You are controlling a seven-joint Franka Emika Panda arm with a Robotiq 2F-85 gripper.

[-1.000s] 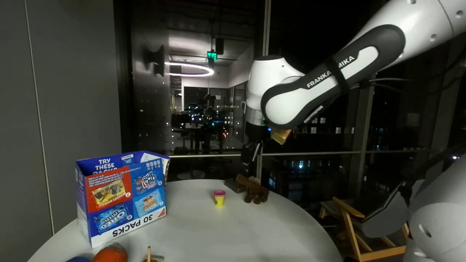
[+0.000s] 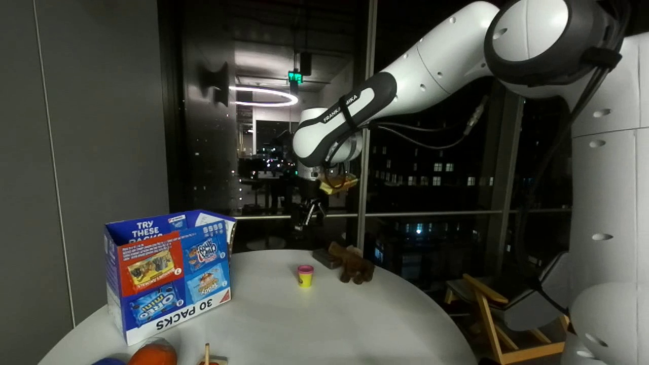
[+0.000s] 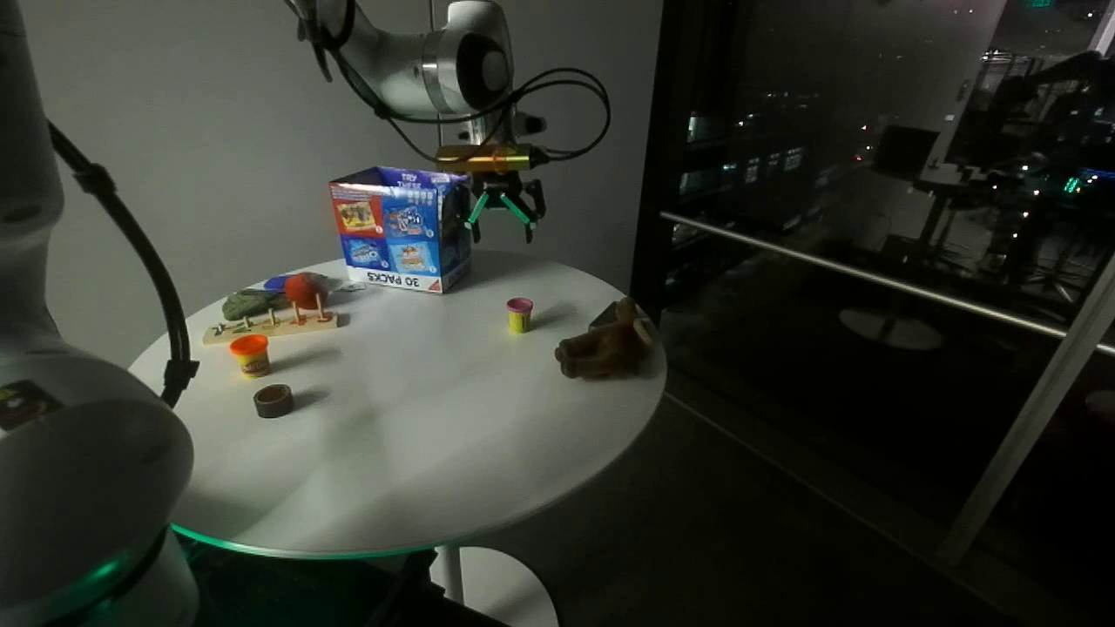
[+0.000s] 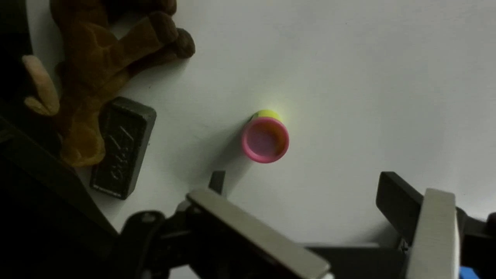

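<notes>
My gripper (image 3: pixel 502 232) is open in the air above the far part of the round white table, with nothing between its fingers. In the wrist view one finger (image 4: pixel 260 232) lies low at the centre and the other at the lower right. A small yellow tub with a pink lid (image 4: pixel 265 139) stands upright on the table, ahead of the fingers and apart from them. In exterior view 1 the same pink-lidded tub (image 2: pixel 305 276) is below the gripper. A brown plush animal (image 3: pixel 606 350) lies near the table edge, touching or close to a dark block (image 4: pixel 124 146).
A blue snack box (image 2: pixel 170 274) stands tall on the table. In front of it lie a wooden peg board (image 3: pixel 273 326), an orange ball (image 3: pixel 304 289), an orange-lidded tub (image 3: pixel 251 356) and a tape roll (image 3: pixel 273 401). The table's middle (image 3: pixel 418 407) is bare.
In exterior view 1 the arm and gripper have swung left, from near the plush animal to above the pink-lidded tub. The objects on the table have not moved.
</notes>
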